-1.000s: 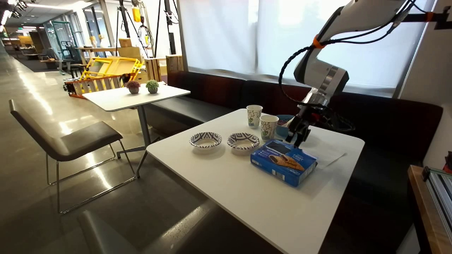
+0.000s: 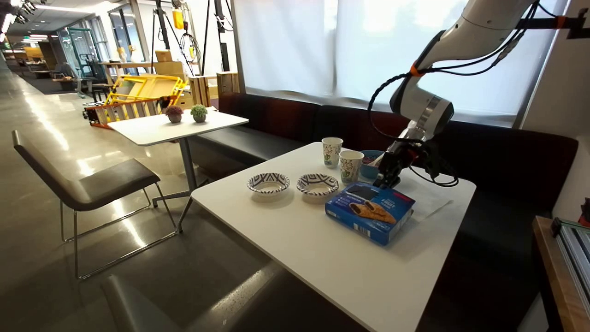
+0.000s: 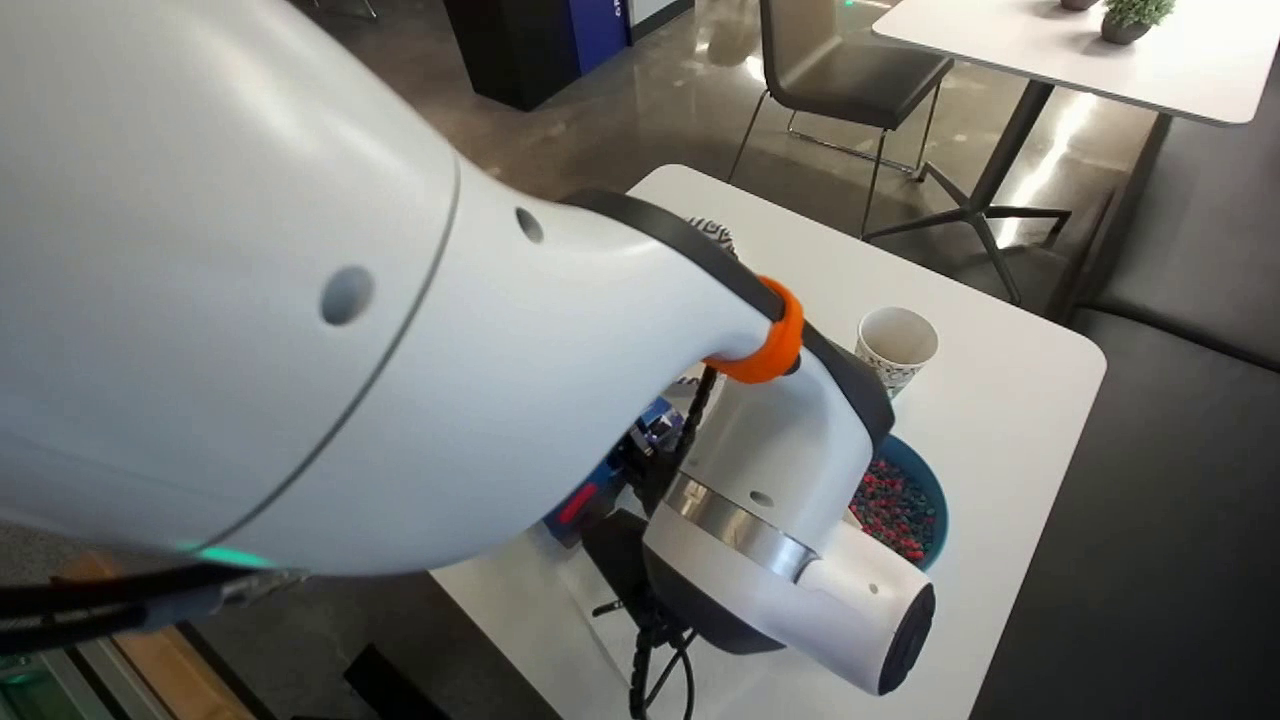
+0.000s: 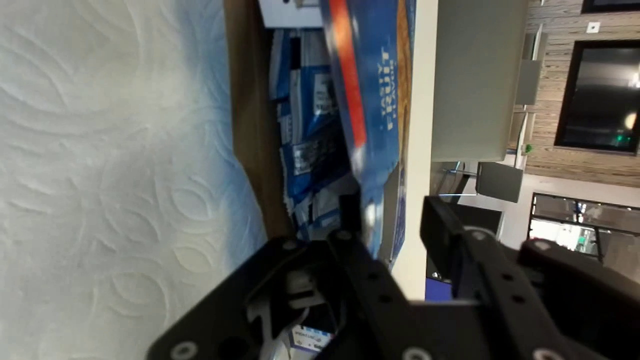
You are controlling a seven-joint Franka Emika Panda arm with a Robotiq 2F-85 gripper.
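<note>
A blue snack box [image 2: 370, 212] lies flat on the white table, pictures of filled pastries on its top. In the wrist view its end is open, showing several blue and white wrapped packets [image 4: 315, 108] inside. A blue flap [image 4: 384, 102] with a red stripe stands along that opening. My gripper is partly open at this end of the box. One fingertip [image 4: 351, 216] is by the packets and the other is across the flap, which runs down between them. Whether either finger touches the flap, I cannot tell. The arm hides most of the box in exterior view 2.
Two patterned bowls [image 2: 268, 183] and two paper cups [image 2: 351, 166] stand close behind the box. A blue bowl [image 3: 924, 480] of red and dark bits sits near the arm. A white paper towel [image 4: 120, 198] lies beside the box. The table's front part [image 2: 332, 265] is clear.
My gripper has shifted slightly and its fingers look closer together. The box has slid a little to the left, and a red part shows at its far right corner.
</note>
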